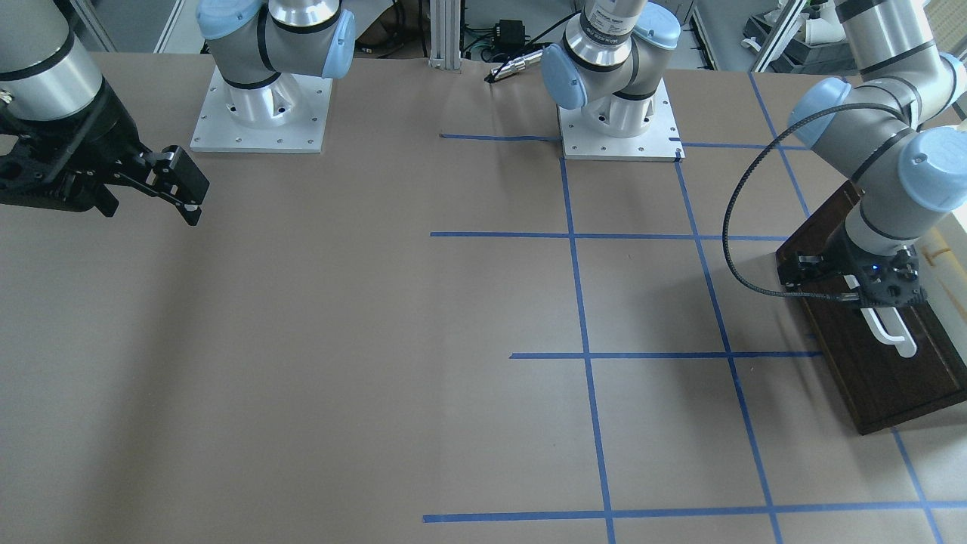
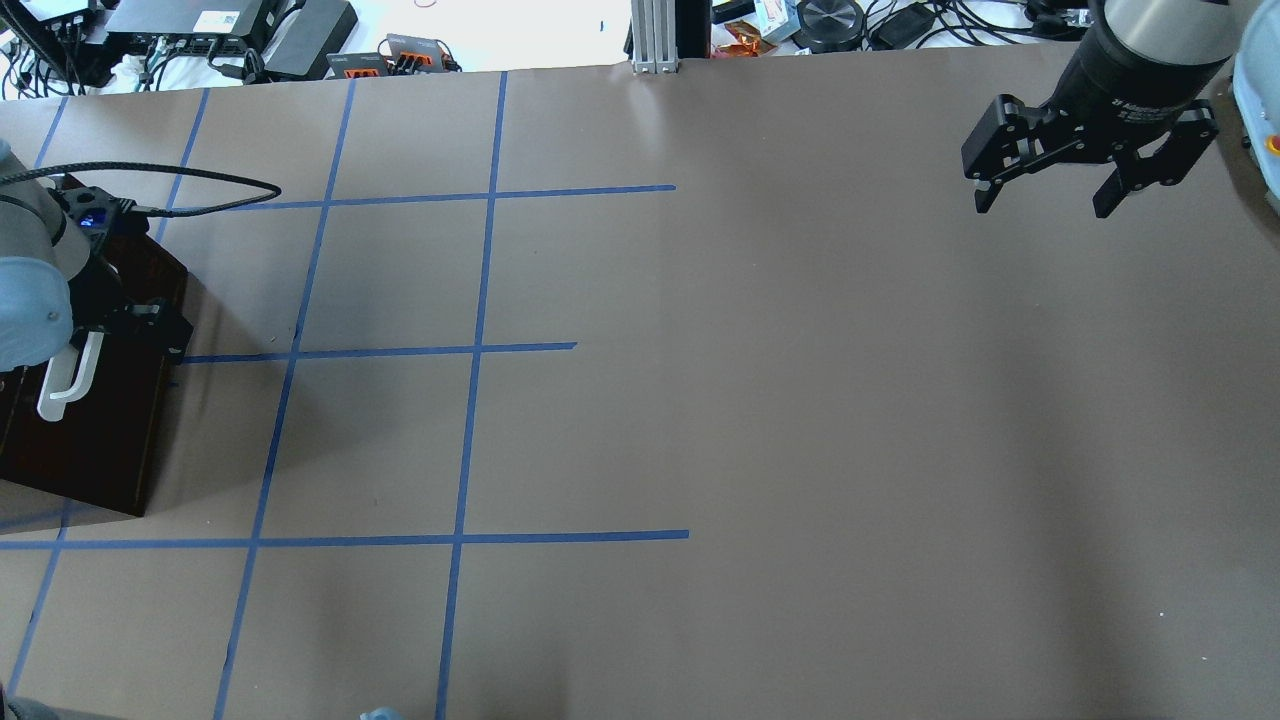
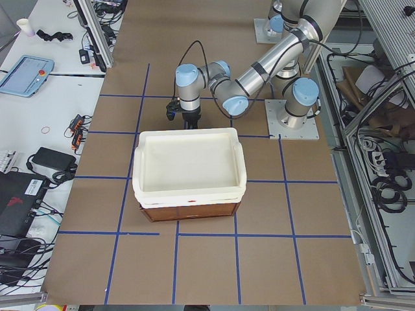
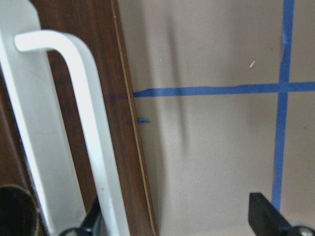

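Observation:
A dark wooden drawer unit (image 1: 848, 363) with a white handle (image 1: 897, 335) stands at the right of the front view; a white tray (image 3: 188, 162) is on it in the left view. My gripper (image 2: 132, 318) is down at the handle's side of the wood. In the left wrist view the handle (image 4: 93, 128) runs between my two fingertips, one at lower left behind it, the other at lower right over the tabletop. The gripper is open, the fingers wide apart.
Blue tape lines (image 1: 580, 299) grid the table. The middle is clear. Other arms stand at the back, and another gripper (image 2: 1080, 156) hangs at the far side.

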